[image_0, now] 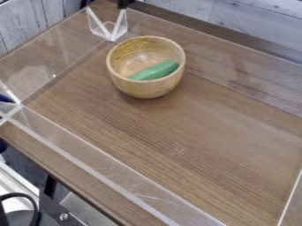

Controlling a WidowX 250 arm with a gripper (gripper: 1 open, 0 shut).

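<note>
A wooden bowl (pixel 130 84) sits on the wooden table (pixel 177 159) in the upper middle of the camera view, with a green oblong object (pixel 154 71) lying inside it. A small clear, angular plastic piece (pixel 109 28) stands above and left of the bowl. At the very top edge, a little dark sliver of what looks like my gripper shows near that piece, mostly out of frame; its fingers cannot be seen.
Clear plastic strips run along the left and lower left of the table. Dark cables lie at the bottom left corner. Walls border the top. The middle and right of the table are clear.
</note>
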